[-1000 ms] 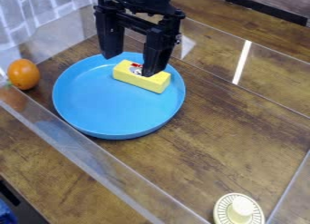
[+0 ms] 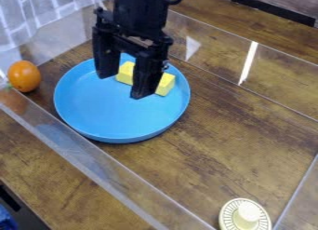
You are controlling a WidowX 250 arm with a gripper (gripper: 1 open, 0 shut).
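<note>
My black gripper [image 2: 125, 66] hangs open over the back of a blue plate [image 2: 99, 111], its two fingers apart. A yellow block [image 2: 163, 84] lies on the plate under the gripper, partly hidden by it. I cannot tell whether the fingertips touch the block.
An orange round fruit [image 2: 24, 77] sits left of the plate. A round cream object [image 2: 245, 214] lies at the bottom right. The wooden table [image 2: 236, 131] is clear to the right of the plate. Transparent strips run along the sides.
My gripper has moved down toward the plate and the yellow block, and covers more of the block than before.
</note>
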